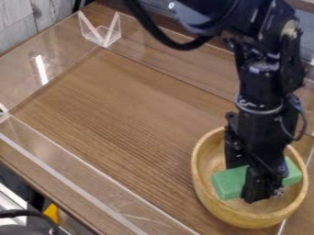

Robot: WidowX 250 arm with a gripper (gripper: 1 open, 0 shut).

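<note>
A black robot arm comes down from the top on the right, its gripper point(258, 179) reaching into a round light-wooden bowl point(214, 201) at the lower right. A green block point(229, 186) lies in the bowl under the gripper, which is shut on it. The gripper's dark body hides the middle of the block, so the fingertips are hard to see.
The wooden table point(110, 101) is clear through the middle and left. A clear plastic object point(102, 27) stands at the upper left. Black and yellow items lie at the lower-left edge.
</note>
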